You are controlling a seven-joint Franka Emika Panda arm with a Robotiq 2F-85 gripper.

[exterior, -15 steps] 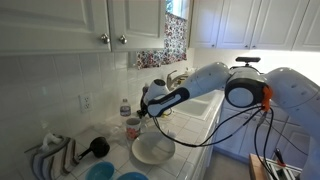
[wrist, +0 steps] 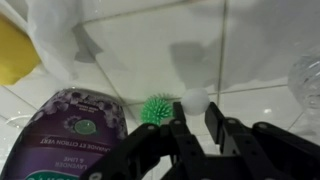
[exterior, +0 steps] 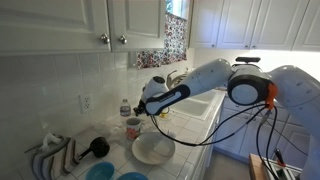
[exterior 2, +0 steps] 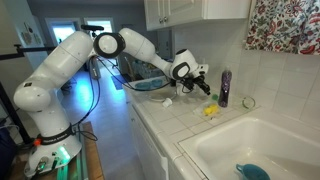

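My gripper enters the wrist view from the bottom, its black fingers (wrist: 217,122) apart. A small white round object (wrist: 195,101) shows at the gap between the fingertips; whether they grip it or only hover by it is unclear. Close by is a spiky green ball (wrist: 157,108). A purple-labelled bottle (wrist: 68,138) fills the lower left, and a yellow item (wrist: 12,52) sits at the left edge. In the second exterior view the arm reaches over the counter near the dark bottle (exterior 2: 224,88) and a yellow item (exterior 2: 211,110).
A pale plate (exterior: 154,149), a mug (exterior: 133,129) and a clear bottle (exterior: 125,110) stand along the counter by the wall. Blue bowls (exterior: 102,171) lie nearer the camera. The sink (exterior 2: 268,142) holds a teal item (exterior 2: 252,172). Bare tile lies at the counter's front.
The arm's elbow and forearm have shifted slightly, appearing a little higher and farther right in the first exterior view. The counter items there look unmoved.
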